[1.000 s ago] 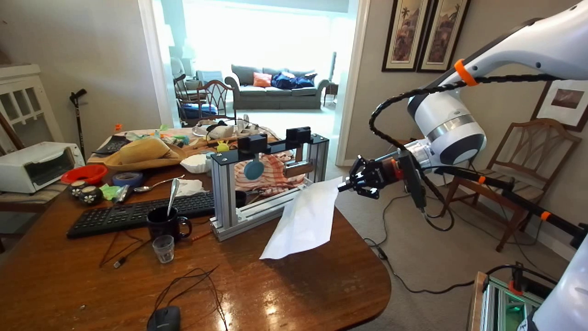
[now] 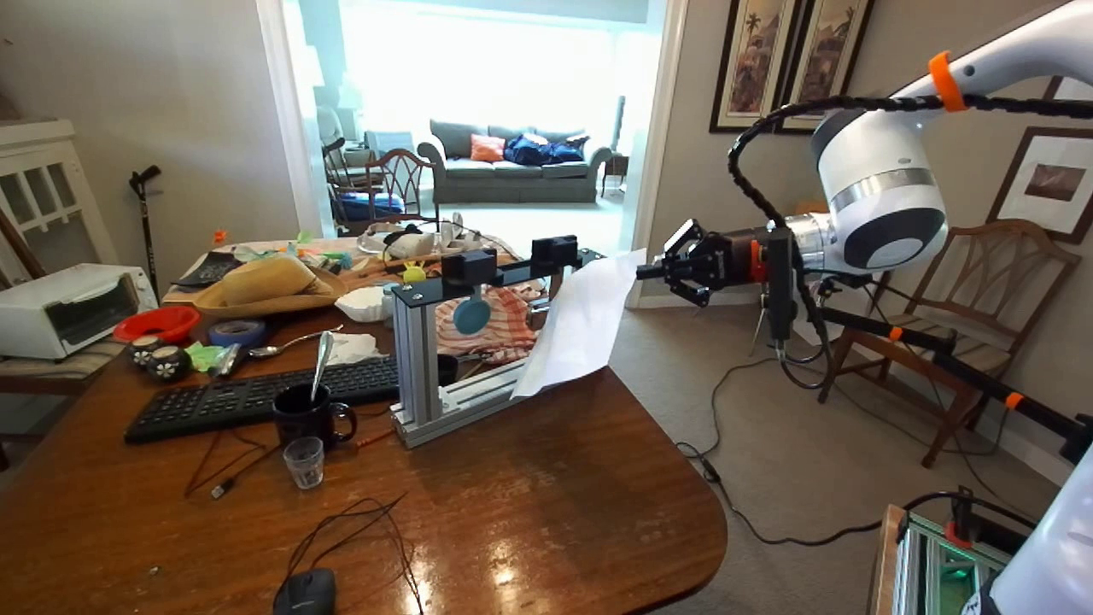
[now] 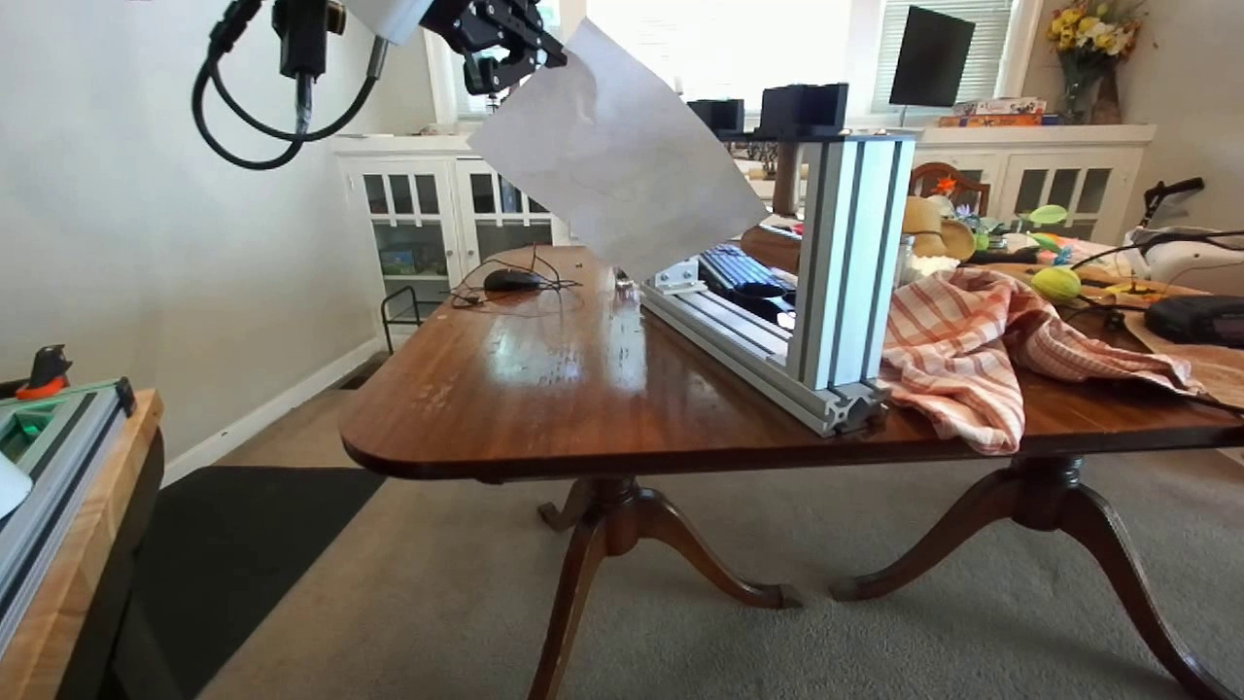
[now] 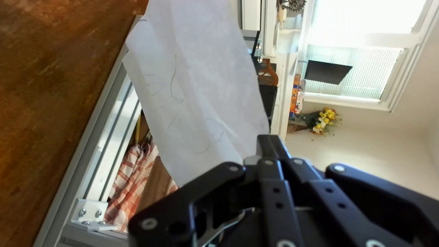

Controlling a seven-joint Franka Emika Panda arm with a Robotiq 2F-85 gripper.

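Observation:
A white sheet of paper (image 2: 583, 326) hangs by one corner from my gripper (image 2: 642, 272), whose fingers are shut on it. In exterior view 2 the paper (image 3: 621, 146) slants down and right from the gripper (image 3: 556, 54), its lower part close to the metal frame (image 3: 854, 262). Faint dark strokes mark the sheet (image 4: 197, 82) in the wrist view, and its held corner meets my closed fingertips (image 4: 269, 144). The frame (image 2: 415, 359), with a blue disc (image 2: 471, 316) hanging under its top bar, stands on the table. The paper covers the frame's far post in exterior view 1.
Left of the frame are a dark mug (image 2: 307, 415) with a spoon, a small glass (image 2: 304, 462) and a keyboard (image 2: 236, 405). A checkered cloth (image 3: 968, 350) lies beside the frame. The table's (image 2: 604, 502) near right part is bare.
My gripper has risen, carrying the paper up with it. The sheet's lower edge has gone from low over the bare tabletop to beside the frame, now hiding its far post.

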